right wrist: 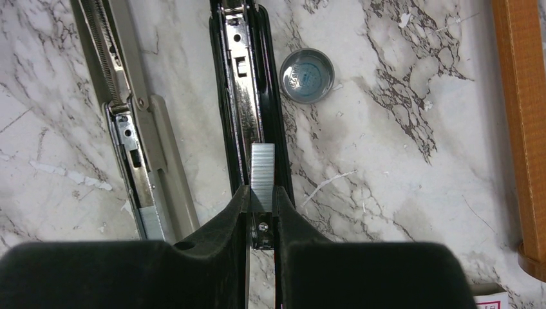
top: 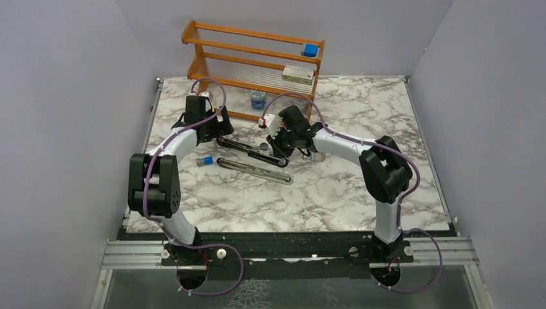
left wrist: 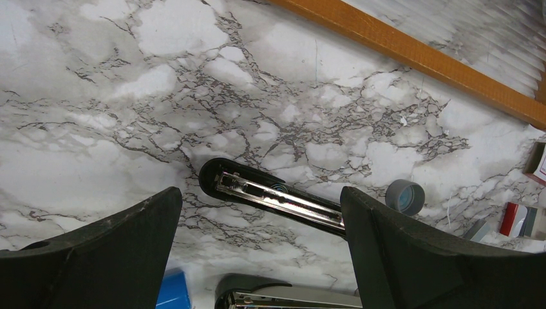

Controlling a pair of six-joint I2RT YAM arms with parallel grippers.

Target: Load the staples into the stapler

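A black stapler [top: 244, 149] lies opened out on the marble table. In the right wrist view its metal magazine [right wrist: 244, 96] runs away from my right gripper, which is shut on a grey strip of staples [right wrist: 263, 168]. The strip is over the magazine's near end, roughly in line with it; whether it touches the channel I cannot tell. Around the stapler's far end, my left gripper is open, its fingers wide apart with nothing held; the black stapler [left wrist: 280, 198] shows in the gap.
A grey stapler [top: 254, 170], also opened, lies alongside, with staples [right wrist: 152, 222] in its near end. A small round cap [right wrist: 307, 76] sits beside the black stapler. Behind stands a wooden rack [top: 257, 84]; a blue-capped item [top: 205, 161] lies left. The front table is clear.
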